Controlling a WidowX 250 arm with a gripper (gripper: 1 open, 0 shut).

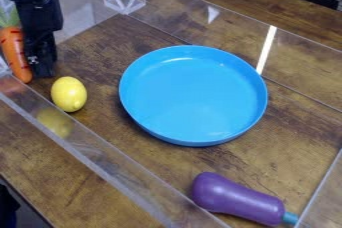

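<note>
My dark gripper [36, 52] is at the upper left, low against the clear wall, with an orange carrot [16, 54] right at its left side, raised and tilted along it. Whether the fingers are closed on the carrot is hard to tell. A yellow lemon [68, 94] lies just below and right of the gripper. A blue plate [193, 90] rests in the middle of the wooden floor.
A purple eggplant [235, 196] lies at the bottom right. Clear walls [114, 157] bound the wooden area. Floor is free behind and right of the plate.
</note>
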